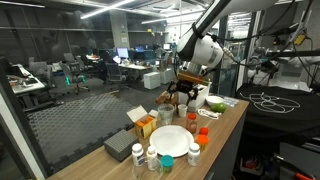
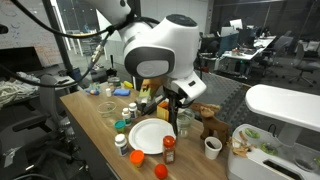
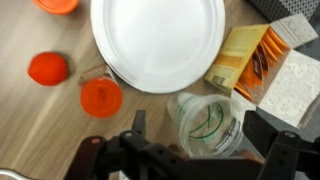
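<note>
My gripper is open, its two dark fingers spread on either side of a clear glass jar (image 3: 208,127). Looking down in the wrist view, I see the jar's round mouth and something green inside it; no grip on the glass shows. From the side, the gripper (image 1: 184,88) hangs over the far part of the table, close to the jar (image 1: 165,117). In exterior view 2 the white arm (image 2: 165,50) covers much of the table behind it.
Close to the jar are a white plate (image 3: 160,40), an orange-lidded jar (image 3: 101,97), a red tomato (image 3: 48,68) and an orange box (image 3: 248,58). A white mug (image 2: 213,147) and a brown figure (image 2: 214,122) stand nearby. Several bottles (image 1: 153,158) occupy the near end.
</note>
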